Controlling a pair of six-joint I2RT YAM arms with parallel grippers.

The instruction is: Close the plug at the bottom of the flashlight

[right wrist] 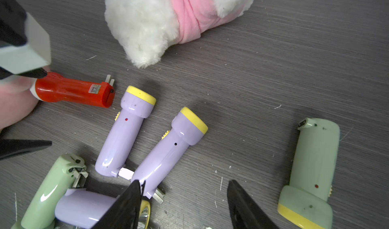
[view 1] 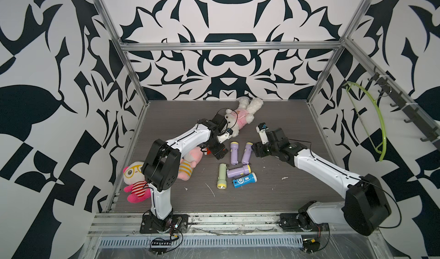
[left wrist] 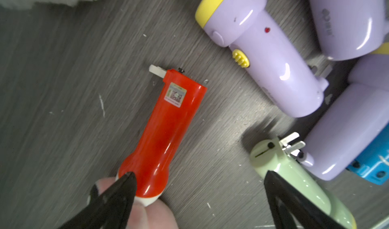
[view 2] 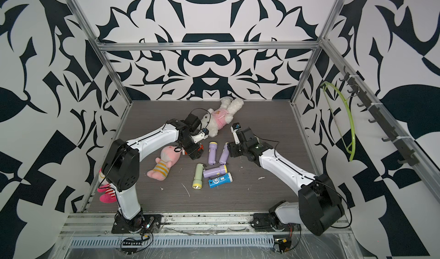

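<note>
A red flashlight (left wrist: 164, 135) lies on the table with its white plug prongs (left wrist: 157, 71) sticking out at one end; its head rests by the pink plush. Above it my left gripper stands open, empty. Two purple flashlights (right wrist: 122, 135) (right wrist: 168, 152) lie side by side, metal prongs (right wrist: 158, 195) out at their lower ends. Another purple flashlight (view 1: 238, 171) lies nearer the front, beside a green flashlight (left wrist: 299, 180) whose prongs (left wrist: 292, 142) are out. A blue flashlight (view 1: 244, 180) is in front of them. My right gripper is open over the table, right of the purple pair, holding nothing.
A green flashlight (right wrist: 314, 160) lies apart on the right in the right wrist view, its plug seemingly folded. A white plush in pink (view 1: 243, 116) lies at the back, a pink plush (view 2: 163, 160) at left. Bare table (view 1: 288, 190) shows at front right.
</note>
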